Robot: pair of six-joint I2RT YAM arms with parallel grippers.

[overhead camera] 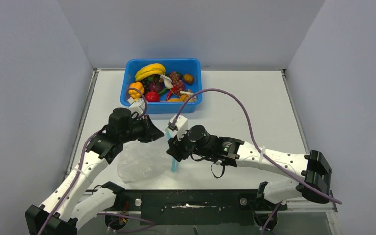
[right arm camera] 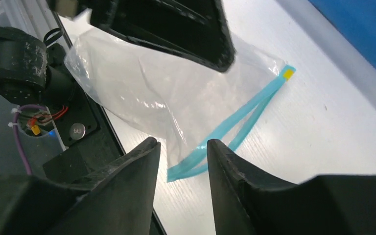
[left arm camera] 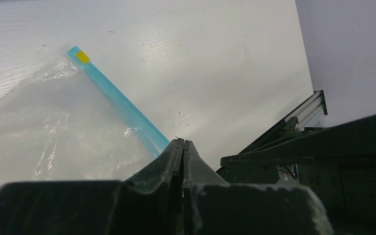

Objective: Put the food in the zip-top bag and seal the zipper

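A clear zip top bag point(overhead camera: 139, 164) lies loosely on the table, with no food visible inside. Its blue zip strip point(right arm camera: 245, 110) shows two edges slightly parted along the middle, with a yellow piece point(left arm camera: 82, 57) at the far end. My left gripper is shut above the bag, nothing visible between its fingertips. Over the near end of the strip, my right gripper stands part open; no bag film is seen pinched between its fingers. The food, such as bananas point(overhead camera: 150, 69) and a yellow pepper point(overhead camera: 136, 89), sits in the blue bin point(overhead camera: 164, 106).
The two grippers are close together over the middle of the table. The blue bin stands behind them. Bare white table point(overhead camera: 247, 105) stretches to the right, and a dark rail point(overhead camera: 196, 220) runs along the front edge.
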